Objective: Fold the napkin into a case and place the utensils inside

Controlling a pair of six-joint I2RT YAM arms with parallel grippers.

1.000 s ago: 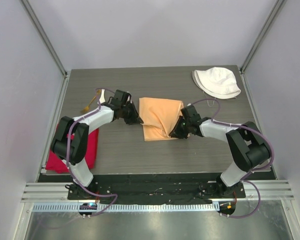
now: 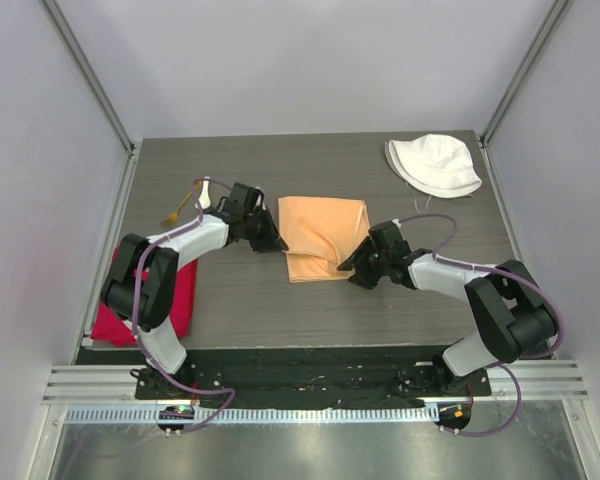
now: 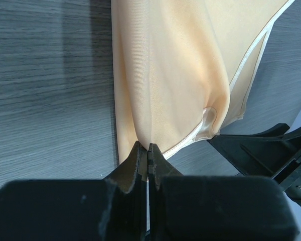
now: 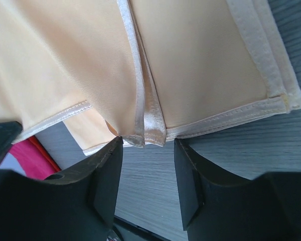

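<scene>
The orange napkin [image 2: 318, 225] lies partly folded mid-table, its folded flap running diagonally toward the near edge. My left gripper is shut on a raised fold of the napkin's left side, seen as a ridge in the left wrist view. At the napkin's lower right, my right gripper stands open just at the flap's corner, the layered hemmed edges [image 4: 139, 110] showing between and above its fingers. Behind the left arm, at the table's left, a yellow utensil [image 2: 173, 214] is partly visible.
A red cloth [image 2: 175, 310] lies at the near left under the left arm. A white bucket hat [image 2: 430, 163] sits at the back right. The table [image 2: 255, 320] is clear in front of the napkin and behind it.
The right gripper has opened and drawn slightly right and toward the near edge, off the flap's corner. The left gripper has shifted very slightly toward the near edge with the fold.
</scene>
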